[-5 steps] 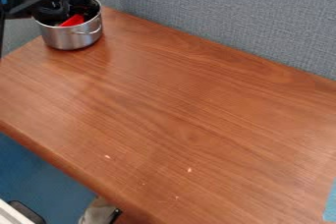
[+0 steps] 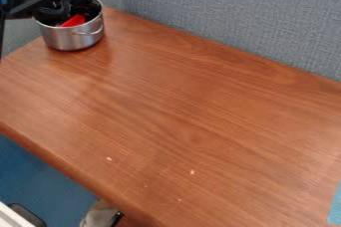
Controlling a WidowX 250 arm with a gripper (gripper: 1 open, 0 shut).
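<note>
A silver metal pot (image 2: 72, 37) with a side handle stands at the far back left of the wooden table. A red object (image 2: 74, 21) shows inside it. My gripper (image 2: 60, 12), black, is at the top left, lowered over and into the pot's mouth; its fingers are mostly hidden by its body and the pot, so I cannot tell whether it holds anything.
The wooden table (image 2: 200, 121) is otherwise bare, with wide free room to the right and front. A grey partition (image 2: 240, 12) runs along the back. Some objects lie below the table's front left edge.
</note>
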